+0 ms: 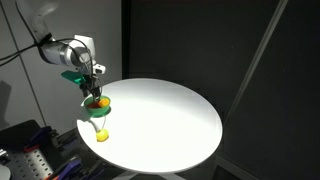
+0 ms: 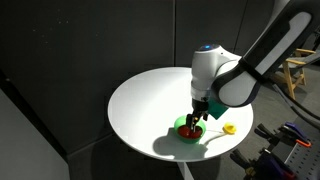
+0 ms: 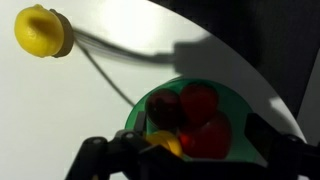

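A green bowl (image 1: 97,112) stands near the left end of the white table, holding several fruits. In the wrist view, dark red and red fruits (image 3: 205,135) fill much of the bowl, with an orange fruit (image 3: 165,142) at its near side. A yellow lemon (image 3: 39,31) lies on the bare tabletop, apart from the bowl. My gripper is open above the bowl, one finger towards each side of it. Exterior view 2 has the gripper (image 2: 198,112) pointing down over the bowl (image 2: 181,124). Whether its fingertips touch any fruit I cannot tell.
Most of the white oval table (image 1: 165,115) is clear, with wide free room beyond the bowl. Its curved edge runs close by the bowl. A wooden chair (image 2: 293,72) stands in the background, off the table.
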